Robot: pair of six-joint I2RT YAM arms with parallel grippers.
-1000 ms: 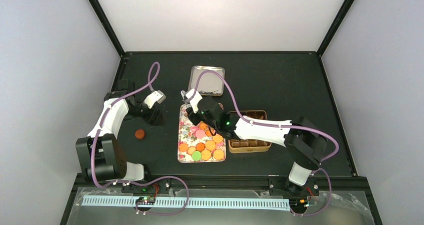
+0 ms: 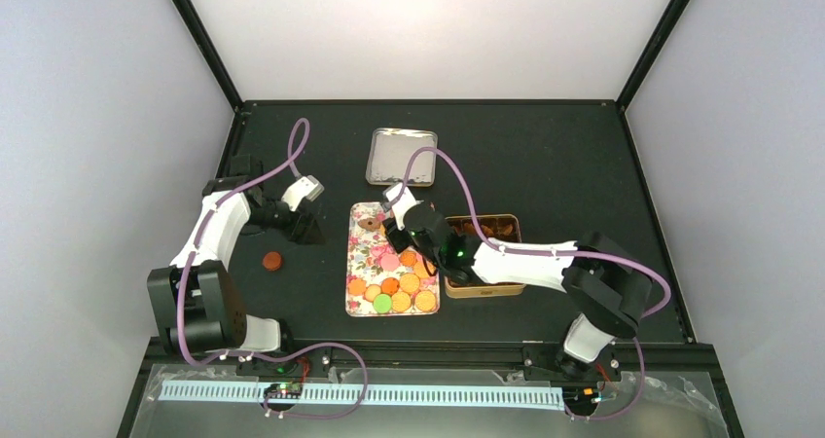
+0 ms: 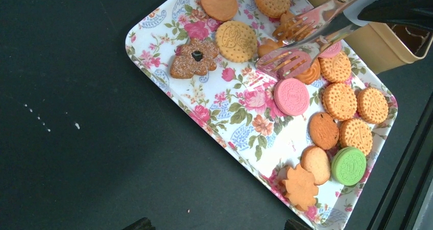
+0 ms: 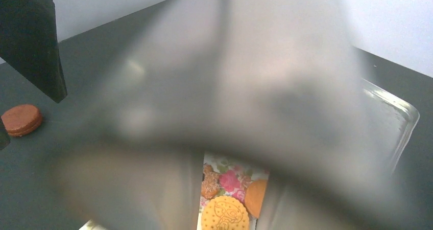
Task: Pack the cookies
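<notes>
Over the flowered tray (image 2: 352, 307), my right gripper (image 2: 397, 239) is shut on slotted metal tongs (image 3: 293, 61). In the left wrist view the tong heads stand apart above the cookies; whether anything sits between them is unclear. The tray carries round biscuits (image 3: 236, 41), a sugared flower cookie (image 3: 195, 57), a pink cookie (image 3: 291, 96) and a green cookie (image 3: 349, 166), mostly toward its front. My left gripper (image 2: 309, 234) hangs left of the tray, its fingertips (image 3: 139, 224) wide apart and empty. A tan box (image 2: 486, 290) with brown cookies inside is partly covered by the right arm.
One reddish-brown cookie (image 2: 272, 261) lies alone on the black table, left of the tray. Behind the tray rests an empty silver tray (image 2: 399, 151). Blurred tongs fill most of the right wrist view. Open table lies at the far right.
My right gripper has moved rightward and slightly toward the front across the tray, toward the box. The left arm shows no clear movement.
</notes>
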